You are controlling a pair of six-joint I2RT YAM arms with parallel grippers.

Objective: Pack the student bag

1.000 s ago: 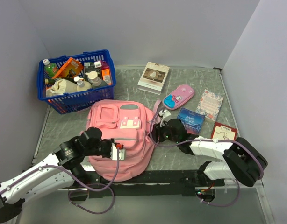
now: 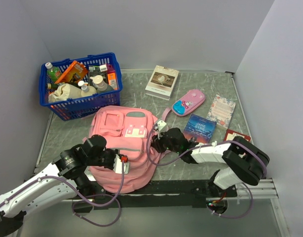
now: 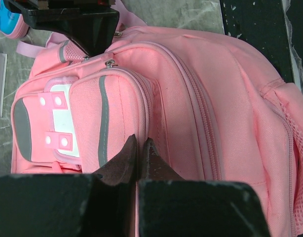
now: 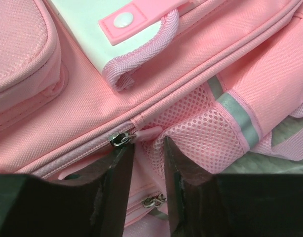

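The pink student bag (image 2: 112, 126) lies on the grey surface, its front pockets facing up. In the left wrist view, my left gripper is shut on a fold of the bag's fabric by the front pocket's edge. On the bag's right side, my right gripper stands partly open. A zipper pull (image 4: 147, 134) with a metal slider (image 4: 122, 139) lies at the gap between its fingertips, with bag fabric behind. The zip beside it looks closed where it shows. A pink-and-blue pencil case (image 2: 188, 102) lies behind the right arm.
A blue basket (image 2: 72, 109) full of bottles and packets stands at the back left. A white book (image 2: 162, 81) lies at the back. The Jane Eyre book (image 2: 201, 128), a floral booklet (image 2: 222, 109) and a red booklet (image 2: 235, 134) are on the right, the red one partly behind the right arm.
My right gripper has moved left, onto the bag's right side. The bag has shifted slightly left, and the left arm's gripper a little with it. The books, pencil case and basket have stayed put.
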